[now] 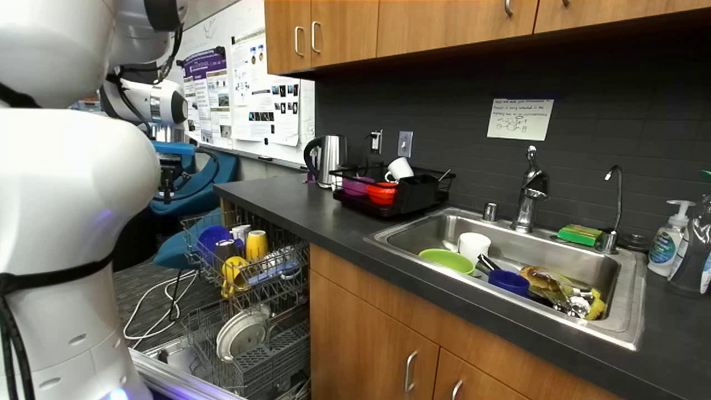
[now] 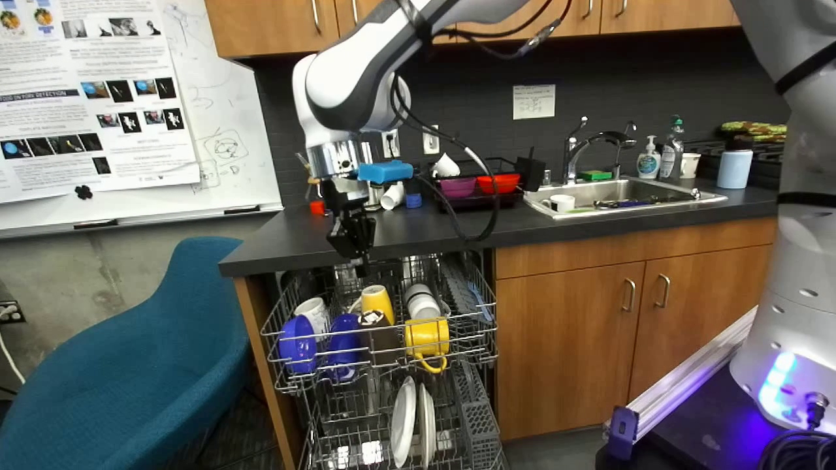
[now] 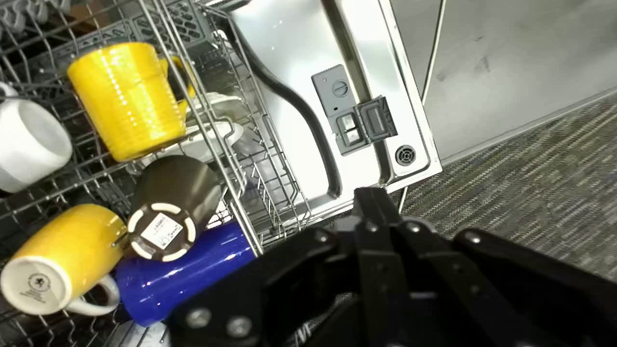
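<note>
My gripper is shut, its fingers together and nothing seen between them. In the wrist view it points down past the dishwasher's upper rack point(image 3: 231, 193), beside a blue cup point(image 3: 185, 274) and a dark brown mug point(image 3: 179, 191). A yellow mug point(image 3: 124, 95), another yellow mug point(image 3: 81, 248) and a white cup point(image 3: 32, 139) also lie in that rack. From exterior view 2, the gripper point(image 2: 358, 262) hangs above the rack's level, and a blue bowl point(image 2: 298, 344) shows at the rack's left front. In exterior view 1 the gripper point(image 1: 168, 193) is dark and small.
White plates point(image 2: 403, 423) stand in the lower rack, above the open dishwasher door point(image 3: 295, 75). The dark counter point(image 1: 286, 200) carries a dish rack point(image 1: 416, 193) and kettle point(image 1: 331, 160). Dishes lie in the sink point(image 1: 426, 233). A teal chair point(image 2: 133, 368) stands left of the dishwasher.
</note>
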